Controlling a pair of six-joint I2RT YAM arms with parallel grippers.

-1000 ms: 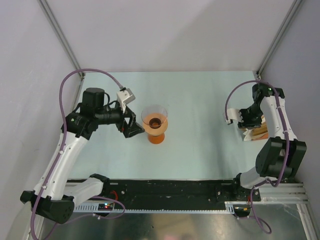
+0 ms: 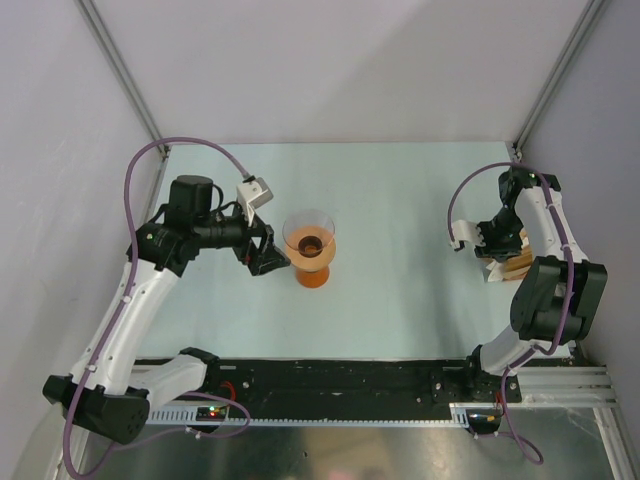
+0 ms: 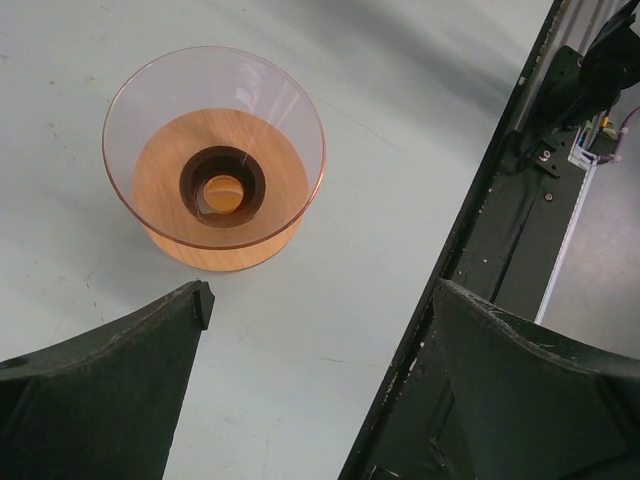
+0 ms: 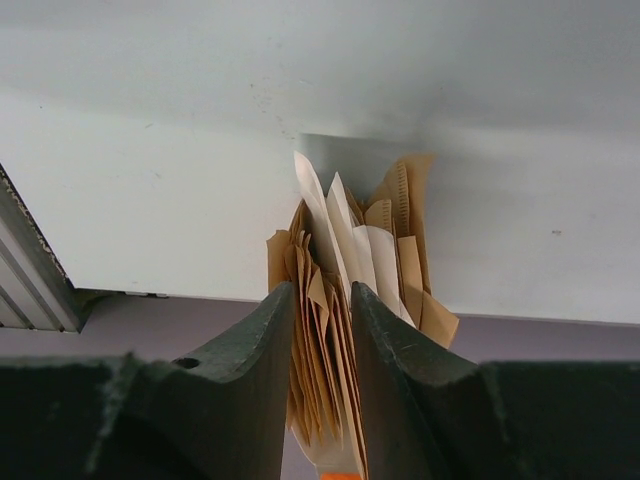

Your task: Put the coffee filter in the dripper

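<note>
A glass dripper (image 2: 309, 228) with a wooden collar on an orange base stands left of the table's middle; in the left wrist view its cone (image 3: 272, 130) looks empty. My left gripper (image 2: 266, 258) is open just left of it, nothing between its fingers. My right gripper (image 2: 500, 250) is at a bundle of brown and white paper coffee filters (image 4: 380, 260) at the table's right edge, its fingers part open and close to the papers; whether they grip any is unclear.
The pale table (image 2: 390, 300) is clear between the dripper and the filters. A dark rail runs along the front edge.
My right arm has shifted slightly at the filter bundle over the last second. The left arm and dripper are nearly unchanged.
</note>
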